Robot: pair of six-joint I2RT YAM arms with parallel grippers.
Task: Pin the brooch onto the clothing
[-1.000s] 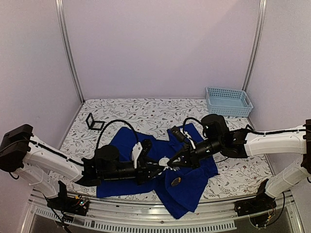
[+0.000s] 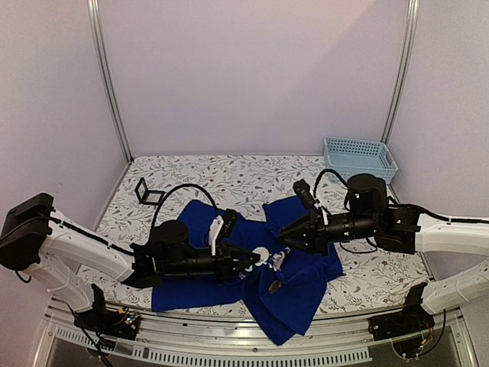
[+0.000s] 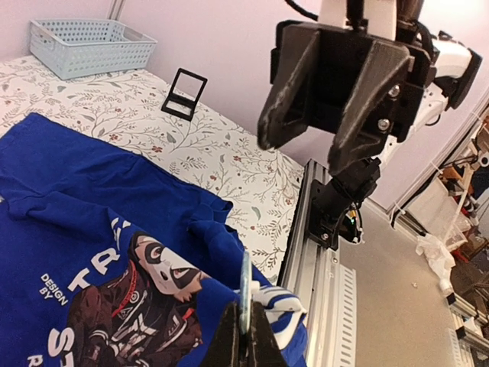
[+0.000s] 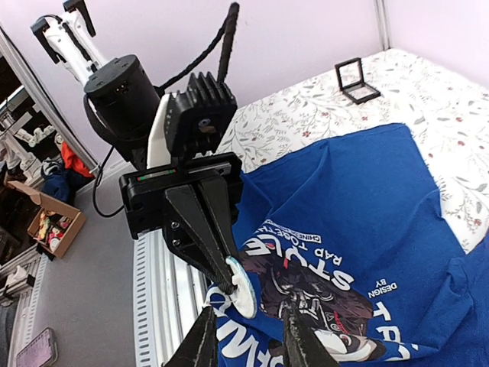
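Note:
The blue shirt with a panda print lies spread and rumpled on the table. A white, roughly oval brooch is at the tips of my left gripper, which is shut on it. Edge-on in the left wrist view, the brooch appears as a thin pale strip above the dark fingertips. Whether its pin passes through the cloth is hidden. My right gripper stands open above the shirt, apart from the brooch and with nothing between its fingers.
At the back right is a light blue basket. A small black frame stands at the left on the patterned tablecloth. The back middle of the table is bare. Both arms are close together over the shirt.
My right gripper has moved up and to the right, away from the brooch, where its tips were before. The left gripper has shifted only slightly, with the brooch still at its tips.

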